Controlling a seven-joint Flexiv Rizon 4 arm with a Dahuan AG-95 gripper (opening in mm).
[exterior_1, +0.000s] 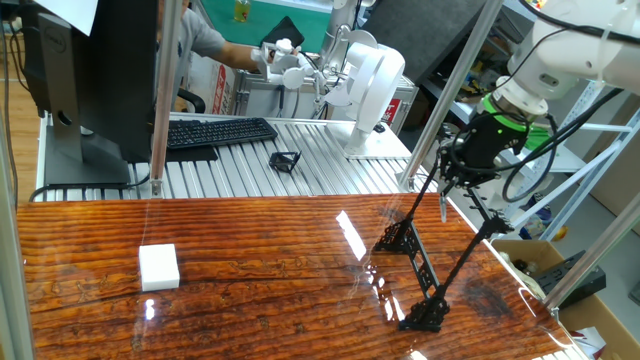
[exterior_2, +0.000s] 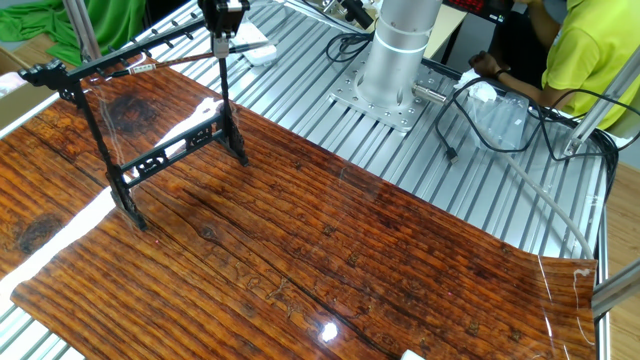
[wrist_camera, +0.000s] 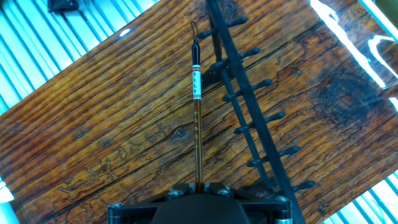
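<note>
A dark-brown calligraphy brush (wrist_camera: 198, 134) with a pale label and a hanging loop at its end points straight out from my gripper. The fingers are shut on its shaft. In exterior view 2 the brush (exterior_2: 180, 61) lies nearly level beside the top bar of a black brush rack (exterior_2: 165, 160), under my gripper (exterior_2: 221, 46). From above, the loop end is close to the pegs of the rack (wrist_camera: 249, 93), left of its top bar; whether it touches a peg I cannot tell. Exterior view 1 barely shows the brush.
On the glossy wooden table, a white block (exterior_1: 159, 267) sits at the left, well away from the rack. The middle of the tabletop (exterior_1: 260, 240) is clear. A keyboard (exterior_1: 222, 133) and a monitor (exterior_1: 85, 90) stand beyond its far edge.
</note>
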